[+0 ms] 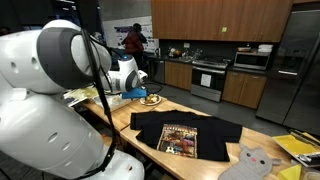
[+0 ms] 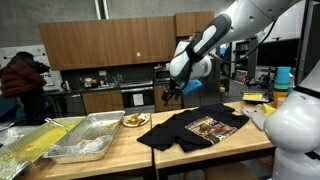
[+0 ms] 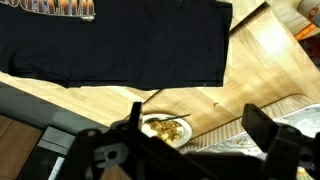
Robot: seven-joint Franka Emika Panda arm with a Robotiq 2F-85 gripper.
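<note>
My gripper is open, its two dark fingers wide apart with nothing between them in the wrist view. It hangs above the wooden table (image 2: 125, 150), clear of the surface. A black cloth (image 3: 130, 45) lies spread out flat ahead of the fingers. Close to the gap between them sits a white bowl or plate (image 3: 153, 118) of food, with a spoon (image 3: 172, 118) resting on it; its lower part is hidden by the gripper. In exterior view 1 the cloth (image 1: 215, 132) covers the table's middle, with a colourful printed piece (image 1: 178, 140) at its near side.
A grey animal-shaped mat (image 1: 250, 165) lies at the table's near right, beside yellow items (image 1: 295, 147). Foil trays (image 2: 85, 138) crowd the left end in exterior view 2. Bare wood shows between them and the cloth. Kitchen cabinets and a stove (image 1: 208, 80) stand farther back.
</note>
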